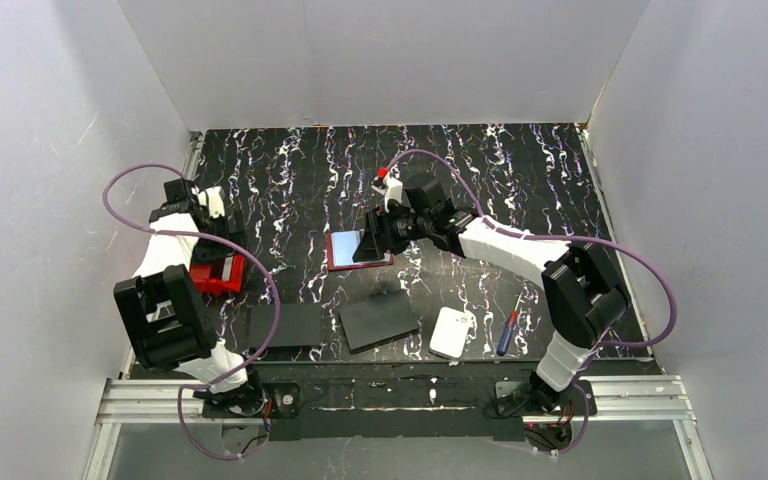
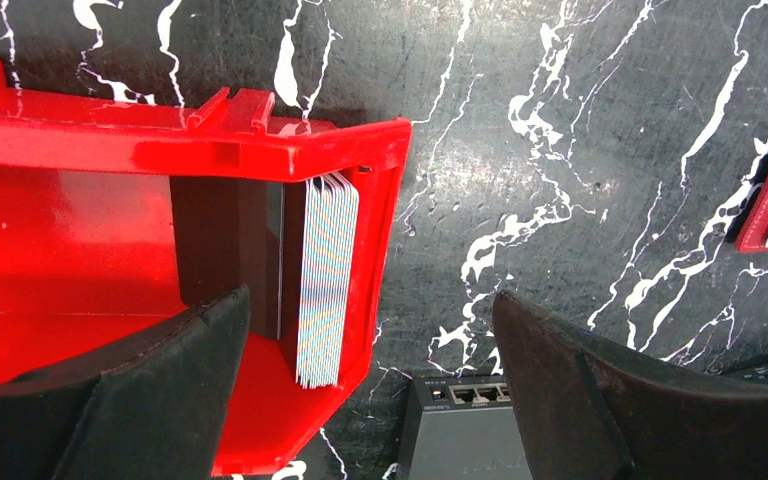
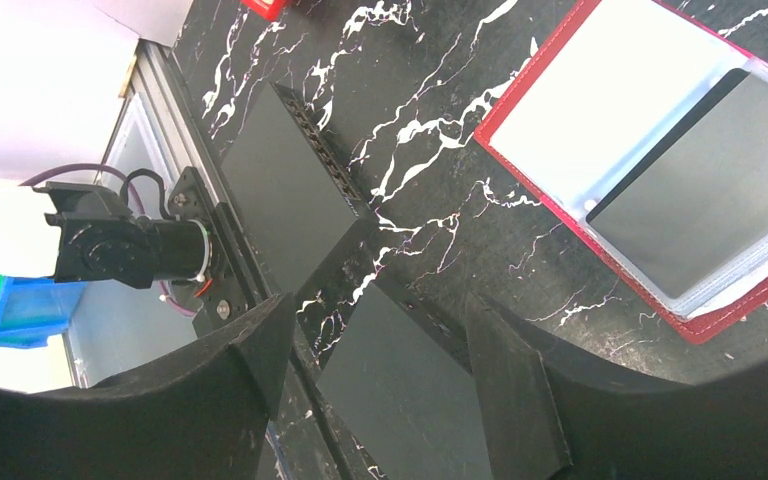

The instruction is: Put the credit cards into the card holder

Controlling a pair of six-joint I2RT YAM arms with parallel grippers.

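A red box [image 2: 70,250] at the table's left holds a stack of thin cards [image 2: 325,280] standing on edge against its right wall, beside a dark piece. My left gripper hangs open over that stack, nothing between its fingers. In the middle lies the open card holder [image 3: 530,100] with red edging, white panels and clear sleeves, a grey insert [image 3: 700,190] on its right side. My right gripper is open above the table by the holder, nothing between its fingers.
Two dark flat devices [image 1: 285,325] [image 1: 378,320] lie along the front. A white object [image 1: 450,332] and a screwdriver [image 1: 510,325] lie front right. The back of the table is clear.
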